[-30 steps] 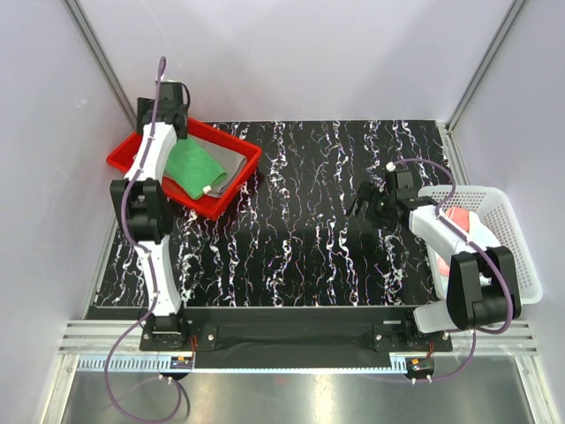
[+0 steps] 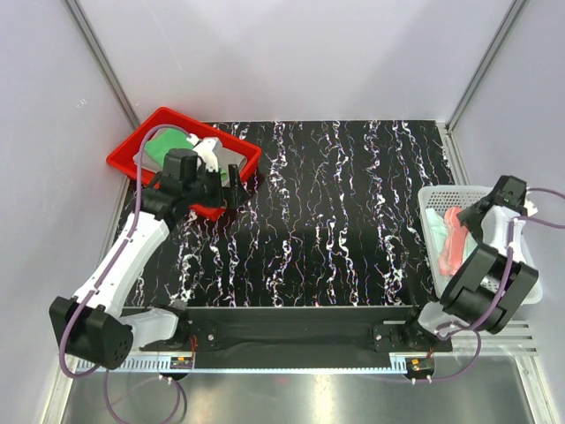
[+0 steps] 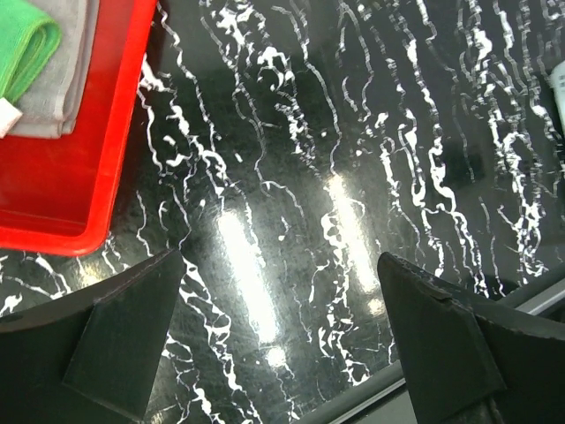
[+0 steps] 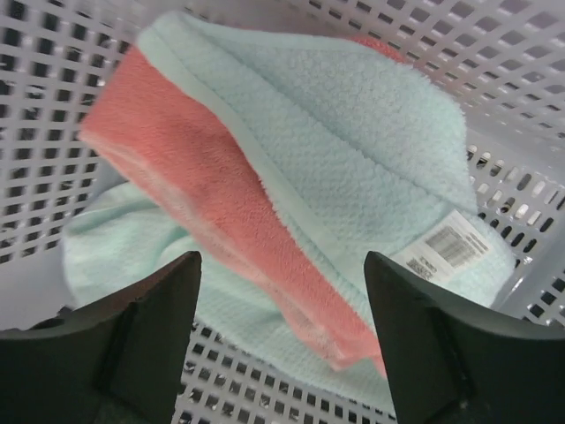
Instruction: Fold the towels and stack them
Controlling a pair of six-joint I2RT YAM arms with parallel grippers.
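My right gripper is part open low over the white basket point(image 2: 424, 194), above loose towels: a pale mint towel point(image 4: 327, 132) with a white label, a pink towel point(image 4: 203, 177) and more mint cloth beneath. Nothing shows clamped between its fingers. My left gripper is open and empty over the dark marble table, just right of the red bin point(image 3: 97, 194). In that bin lie a green towel point(image 3: 22, 49) and a grey towel point(image 3: 66, 97), stacked.
The middle of the marble table point(image 2: 327, 221) is bare. Walls border it at back and sides; the basket fills the right end, the red bin the back left.
My left arm has swung down and right from the back of the red bin to its front right. My right arm has moved from the table rightward over the basket.
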